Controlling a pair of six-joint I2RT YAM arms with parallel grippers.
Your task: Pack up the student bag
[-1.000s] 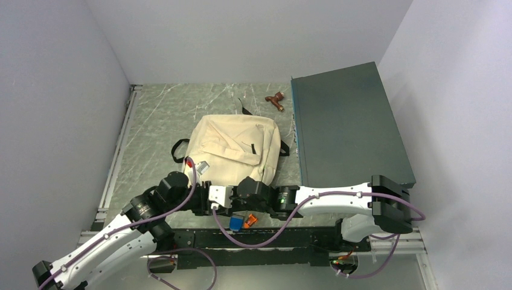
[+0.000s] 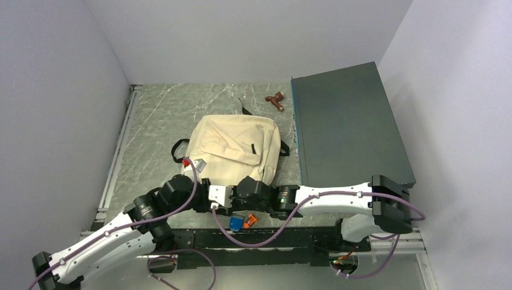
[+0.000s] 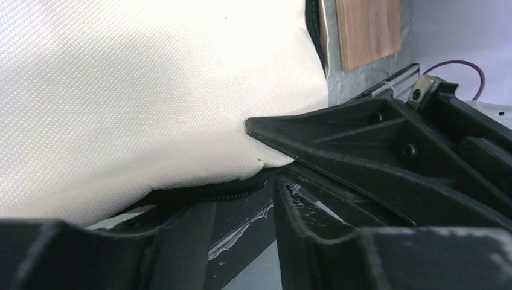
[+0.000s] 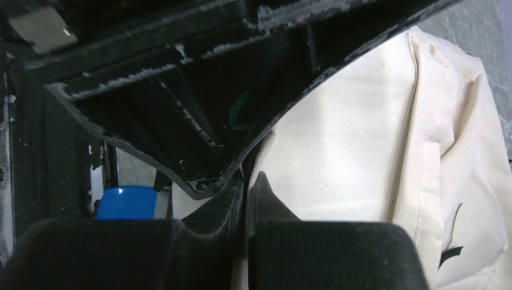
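Note:
The cream bag [image 2: 229, 145] lies closed-looking on the marble table, its near edge under both grippers. In the left wrist view a black zipper [image 3: 211, 193] runs along the fabric edge at my left gripper, whose fingers look part open beside it; whether they touch it is unclear. My right gripper is shut on the bag's edge by a dark strip, seen in the right wrist view. The top view hides both fingertips behind the arms.
A large dark board [image 2: 350, 127] covers the table's right. A brown object [image 2: 276, 99] lies at the back. Blue [image 2: 236, 223] and orange [image 2: 250, 220] items lie at the front edge below the arms. The table's left is clear.
The left arm has shifted very slightly over the last second. The bag and right arm look unchanged.

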